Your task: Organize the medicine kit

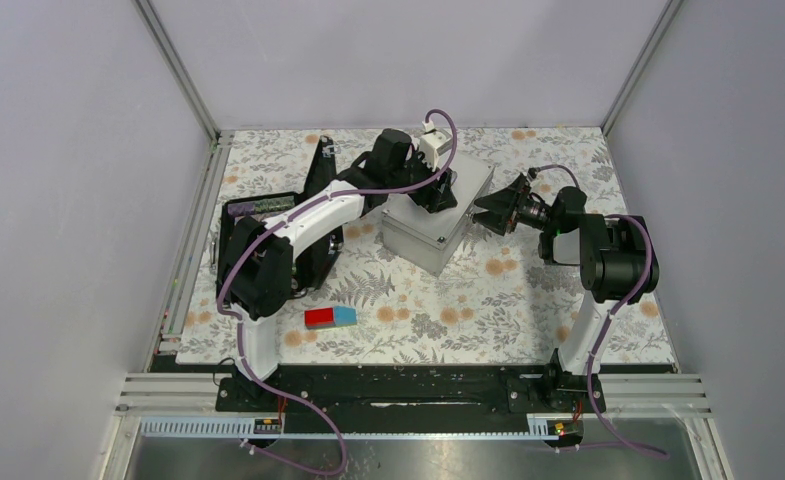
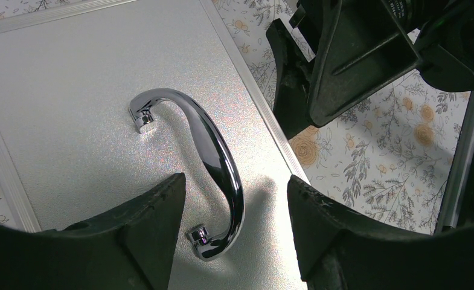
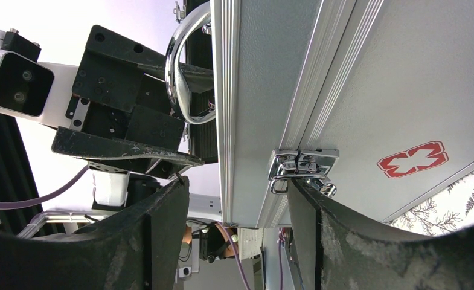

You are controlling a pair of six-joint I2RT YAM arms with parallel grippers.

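Note:
The closed silver medicine kit [image 1: 423, 245] stands at an angle near the middle of the table. Its curved chrome handle [image 2: 213, 151] runs across the lid. My left gripper is over the lid, its fingers part open, with the near end of the handle between the fingers and gaps showing. At the kit's right side, my right gripper is part open, with one fingertip [image 3: 304, 196] close against or over the metal latch [image 3: 304, 166]. Whether that fingertip touches the latch cannot be told. A red cross emblem [image 3: 412, 158] marks the kit's side.
At the left, an open black case [image 1: 268, 202] with things inside lies partly under my left arm. A red and blue box [image 1: 330, 317] rests near the front edge. The front middle of the flowered table [image 1: 468, 330] is clear.

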